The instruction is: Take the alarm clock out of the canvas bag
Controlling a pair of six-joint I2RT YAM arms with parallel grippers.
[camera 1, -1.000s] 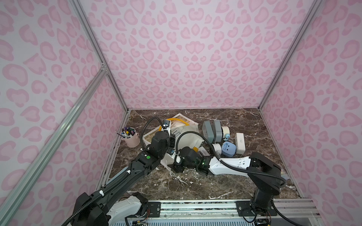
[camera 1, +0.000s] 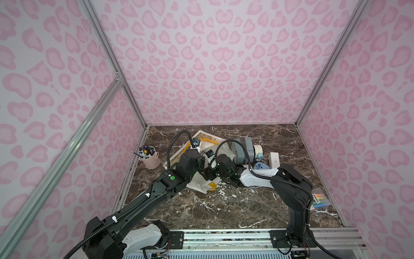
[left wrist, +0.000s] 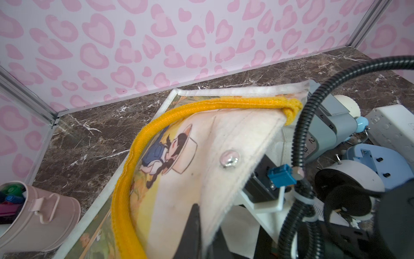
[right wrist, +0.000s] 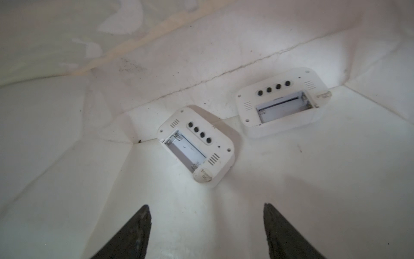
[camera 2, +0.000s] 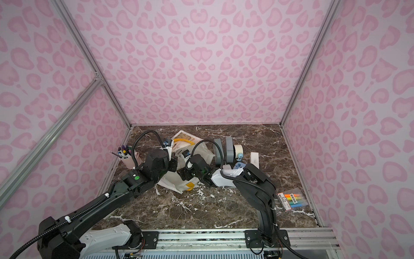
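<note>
The cream canvas bag (left wrist: 250, 129) lies on the table with a printed girl and a yellow strap (left wrist: 125, 185). My left gripper is shut on the bag's edge, which runs down between its fingers. Inside the bag, the right wrist view shows two white alarm clocks, battery bays facing me: a tilted near one (right wrist: 196, 144) and another clock (right wrist: 282, 103) to its right. My right gripper stands open at the mouth of the bag, its fingers wide apart, nothing between them. Both clocks sit beyond the fingertips.
Grey boxes (camera 1: 248, 149), a blue case (camera 1: 261, 165) and a white box (camera 1: 274, 160) stand right of the bag. A pen cup (camera 1: 151, 160) is at the left, a marker pack (camera 2: 292, 199) at the right. The front table is mostly clear.
My right gripper has moved up and away from the table's front, over the bag's opening. My left gripper and the bag's edge have shifted slightly right.
</note>
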